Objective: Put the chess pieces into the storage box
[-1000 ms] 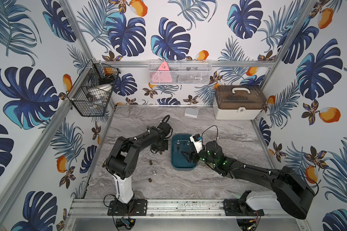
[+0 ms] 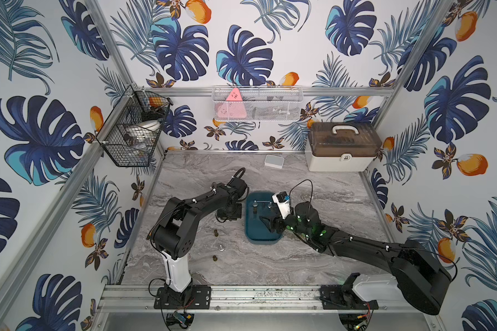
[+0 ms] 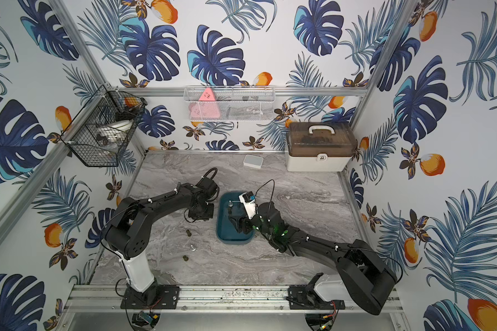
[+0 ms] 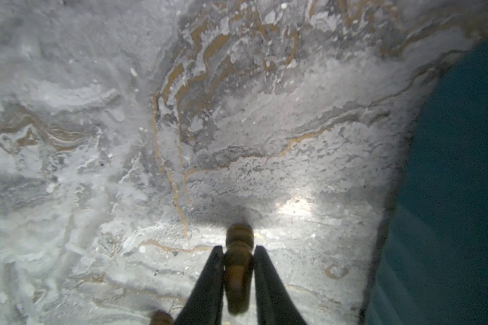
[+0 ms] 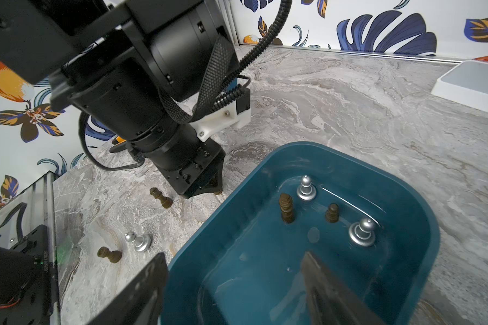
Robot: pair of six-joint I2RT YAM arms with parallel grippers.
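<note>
In the left wrist view a brown chess piece (image 4: pixel 238 270) is pinched by my left gripper, low over the table just left of the box. The blue storage box (image 5: pixel 363 162) holds two silver pieces (image 5: pixel 306 189) and two brown ones (image 5: pixel 286 208) toward its far end. Left of the box, two brown pieces (image 5: pixel 161 198) and one silver piece (image 5: pixel 138 241) lie on the table. My right gripper hovers over the box's near part. Its fingers are spread apart and the gap between them is empty.
At the back of the table are a small white box (image 2: pixel 274 161) and a lidded brown-and-white case (image 2: pixel 343 146). A wire basket (image 2: pixel 258 104) hangs on the back wall, a black one (image 2: pixel 135 129) at left. The table's front middle is clear.
My left gripper has shifted slightly toward the front and the right, nearer the box. The right arm looks still, and the loose pieces lie where they were.
</note>
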